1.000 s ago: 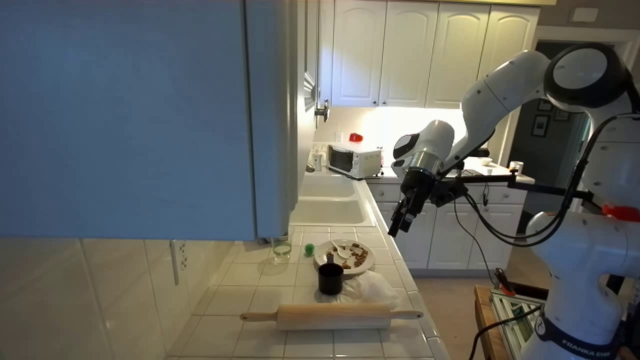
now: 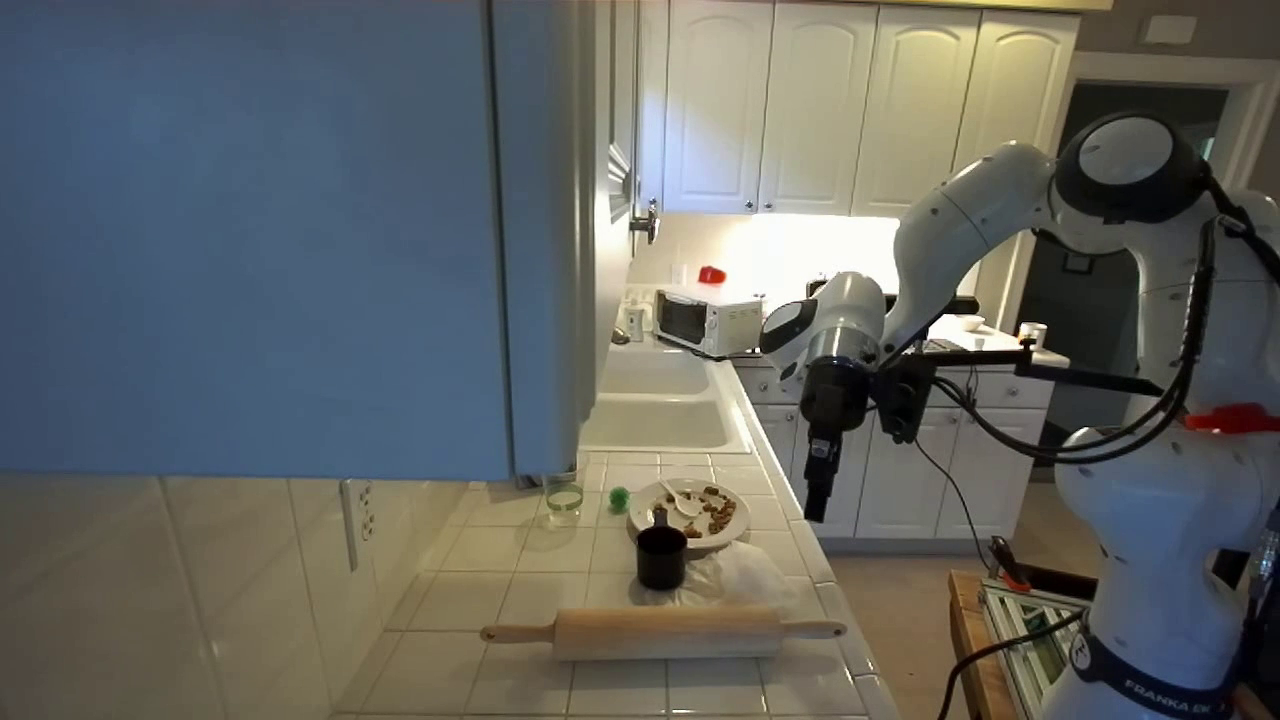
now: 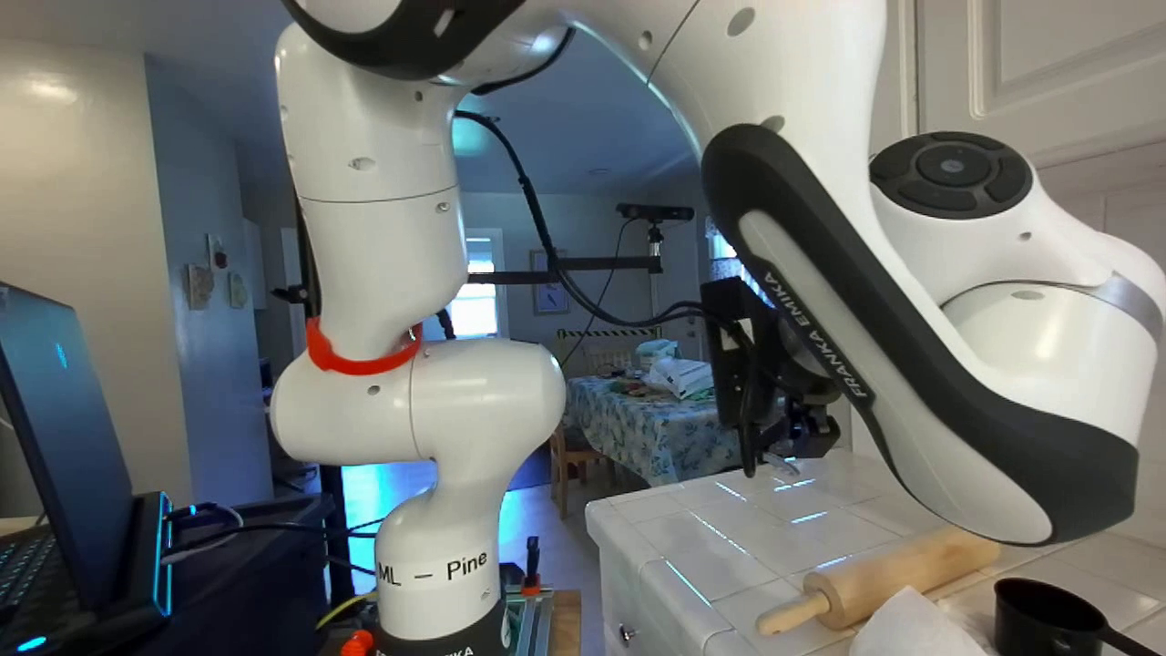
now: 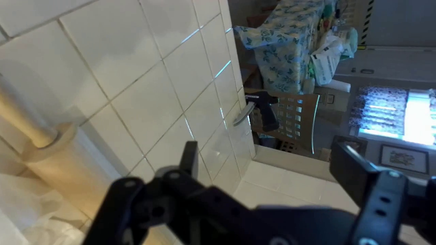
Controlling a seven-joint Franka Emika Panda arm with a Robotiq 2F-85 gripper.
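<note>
My gripper is open in the wrist view, with nothing between its fingers. In exterior view 1 the gripper (image 2: pixel 818 498) points down beside the counter's right edge, above the counter top. A wooden rolling pin (image 2: pixel 667 632) lies across the near end of the tiles. Behind it are a crumpled white bag or cloth (image 2: pixel 750 577) and a black cup with a handle (image 2: pixel 661 559). Farther back sits a white plate (image 2: pixel 649 512) bearing brown bits and a white spoon (image 2: pixel 685 502). The wrist view shows part of the rolling pin (image 4: pixel 67 167) at lower left.
A clear glass (image 2: pixel 564 502) and a small green object (image 2: pixel 619 499) stand left of the plate. The sink (image 2: pixel 657 424) lies beyond. A dark-handled tool (image 4: pixel 265 112) rests near the far counter edge. A blue-grey cabinet (image 2: pixel 252 240) hangs over the counter's left side.
The arm has swung and lowered, and my gripper has turned from slanting to nearly straight down, a little lower and to the right. The objects on the counter have not moved.
</note>
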